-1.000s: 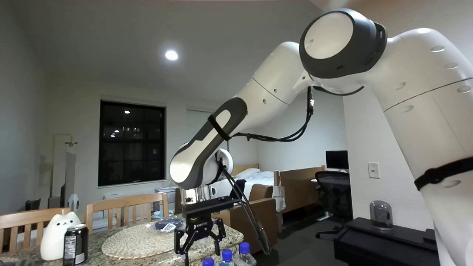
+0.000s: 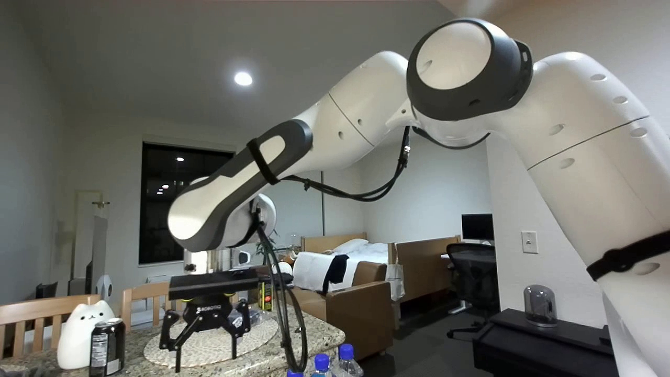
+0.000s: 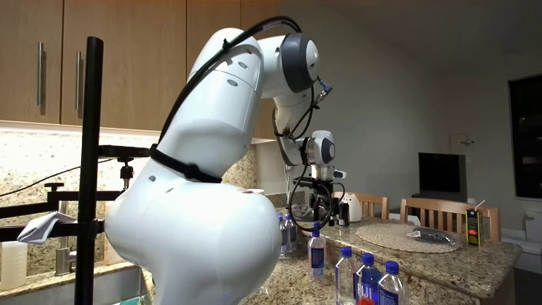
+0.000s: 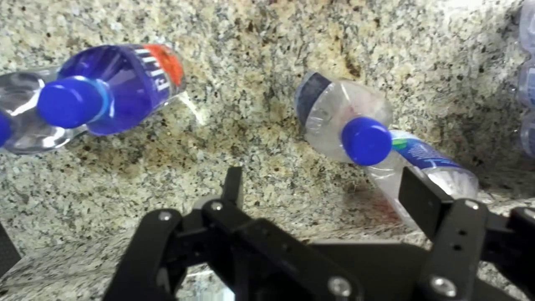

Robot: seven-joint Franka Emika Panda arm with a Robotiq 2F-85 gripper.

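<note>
My gripper is open, its two black fingers wide apart, with only bare granite and part of a bottle behind them. In the wrist view a clear bottle with a blue cap (image 4: 366, 141) stands below, toward the right finger. Another bottle with a blue-green label (image 4: 426, 155) stands close by it, partly hidden by that finger. At the left is a bottle of blue liquid (image 4: 125, 85) with a red patch, beside a clear one (image 4: 30, 105). From the first exterior view, the gripper (image 2: 205, 361) appears in front of the round woven mat (image 2: 160, 348).
A white cat figure (image 2: 81, 330) and a dark can (image 2: 107, 348) stand on the raised counter. On the mat lies a dark plastic packet (image 3: 432, 235), with a black and yellow carton (image 3: 473, 227) beyond. Several blue-capped bottles (image 3: 317, 254) line the lower counter.
In the first exterior view the arm and gripper have shifted left, from near the blue-capped bottles to in front of the mat. The cat figure, can and bottles there look unmoved.
</note>
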